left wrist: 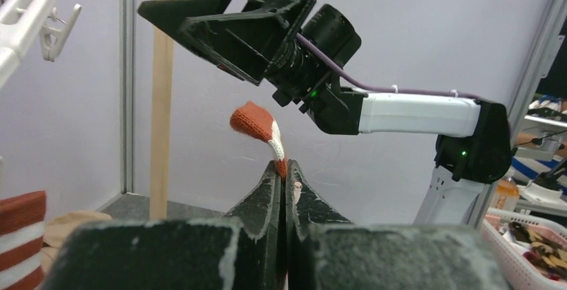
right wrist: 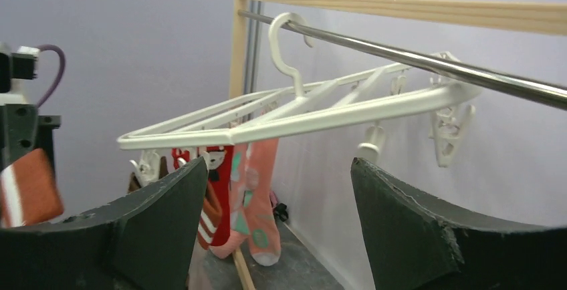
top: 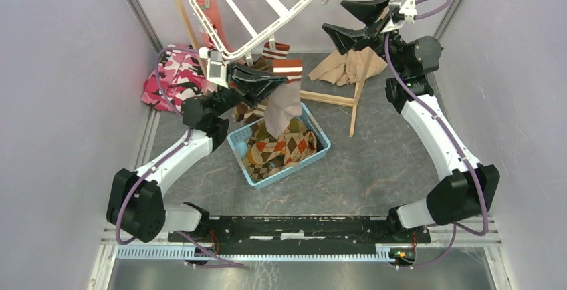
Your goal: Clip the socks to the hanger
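My left gripper is shut on a sock (top: 284, 103) with red-and-white top and pale body; the top (left wrist: 253, 120) rises above its fingertips, the body hangs over the basket. My right gripper (top: 341, 19) stands open and empty, up and to the right of that sock. The white hanger (top: 281, 6) hangs on a metal rail (right wrist: 401, 55), with several clips (right wrist: 446, 136). Pink-and-mint socks (right wrist: 263, 223), a red sock (right wrist: 219, 193) and striped socks (top: 275, 51) hang beneath its left part.
A blue basket (top: 301, 164) of argyle socks is on the floor below. Pink camouflage cloth (top: 167, 83) lies at back left, tan cloth (top: 334, 69) behind a wooden stand (top: 354, 109). The floor at right is clear.
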